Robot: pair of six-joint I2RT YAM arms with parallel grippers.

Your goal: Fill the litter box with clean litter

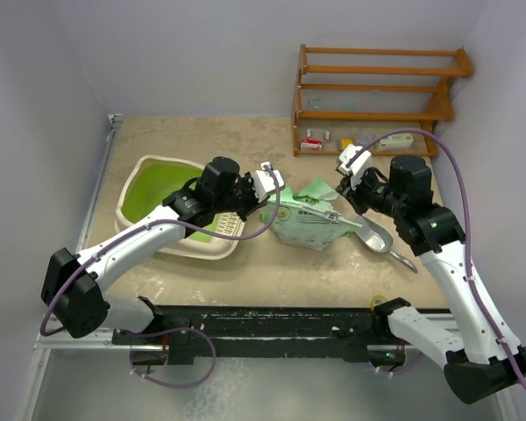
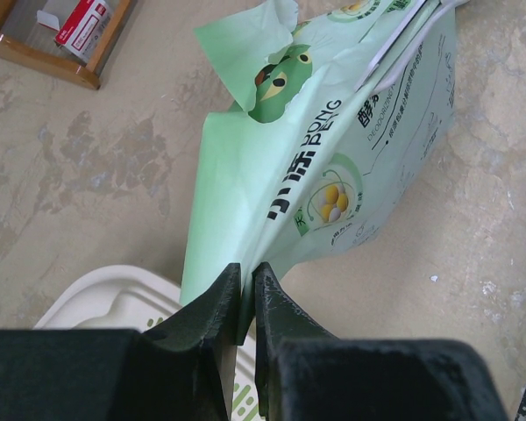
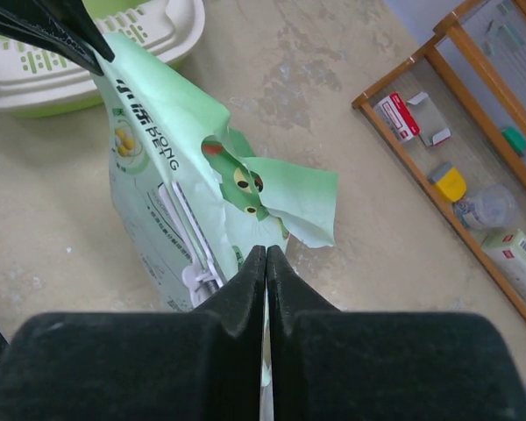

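Observation:
A pale green litter bag point(image 1: 307, 224) stands mid-table, a white clip strip along its top, its torn flap folded back. My left gripper is shut on the bag's top corner. My right gripper is shut above the bag's other end, with nothing seen between its fingers. The litter box point(image 1: 153, 184), green inside with a pale rim and grate, sits at the left, partly behind my left arm. A metal scoop point(image 1: 377, 241) lies right of the bag.
A wooden rack point(image 1: 364, 114) at the back right holds small boxes and containers. A yellow roll point(image 1: 377, 301) lies at the front edge. The table is otherwise clear in front of the bag.

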